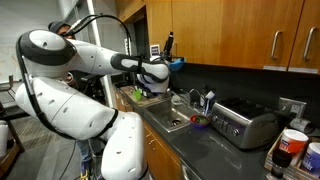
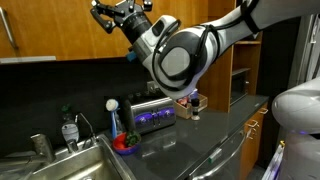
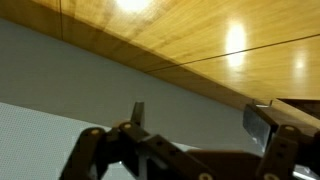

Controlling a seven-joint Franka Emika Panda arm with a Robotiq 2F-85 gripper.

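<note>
My gripper is open in the wrist view, its two dark fingers (image 3: 138, 116) wide apart with nothing between them. Behind them lie wood panels and a plain grey surface. In exterior view 2 the gripper end of the arm (image 2: 118, 14) is high up, in front of the upper cabinets. A red bowl (image 1: 200, 122) with some green in it stands on the counter beside the sink (image 1: 172, 118), well away from the gripper. The silver toaster (image 1: 240, 125) is further along the counter.
Wooden upper cabinets (image 1: 230, 35) hang above the counter. A faucet (image 2: 88, 128) and a soap bottle (image 2: 70, 132) stand by the sink. A red-and-white tub and a blue-and-white one (image 1: 292, 142) are at the right end. The dark counter (image 1: 215, 155) in front of the toaster is clear.
</note>
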